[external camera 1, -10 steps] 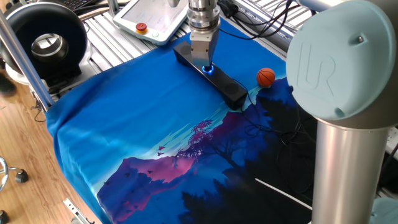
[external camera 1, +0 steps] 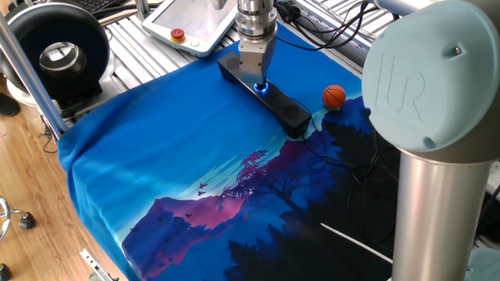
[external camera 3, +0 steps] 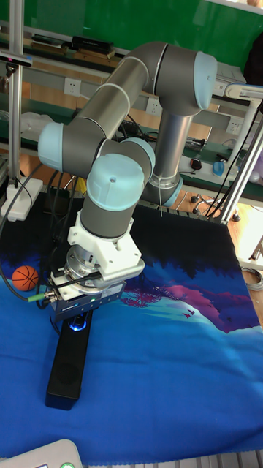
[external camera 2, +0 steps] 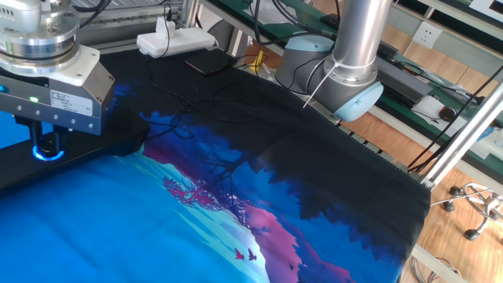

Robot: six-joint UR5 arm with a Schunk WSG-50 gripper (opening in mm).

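Observation:
A long black speaker [external camera 1: 289, 115] lies on the blue printed cloth, with a knob ringed in blue light on its top. My gripper [external camera 1: 260, 85] points down at that knob, near the middle of the speaker. In exterior view 2 its dark fingers [external camera 2: 36, 132] come down close around the lit knob, low over the speaker [external camera 2: 90, 143]. Whether they press on the knob or stand just clear of it, I cannot tell. From exterior view 3, the gripper body hides the far end of the speaker [external camera 3: 63, 378].
A small orange basketball [external camera 1: 333, 97] rests beside the speaker's right end. Thin black cables [external camera 1: 367, 168] trail over the dark part of the cloth. A tablet-like pendant [external camera 1: 191, 23] with a red button lies at the back. Much of the cloth [external camera 1: 156, 133] is bare.
The arm's large joint at the right has shifted very slightly to the right. Gripper, speaker and ball look practically unmoved.

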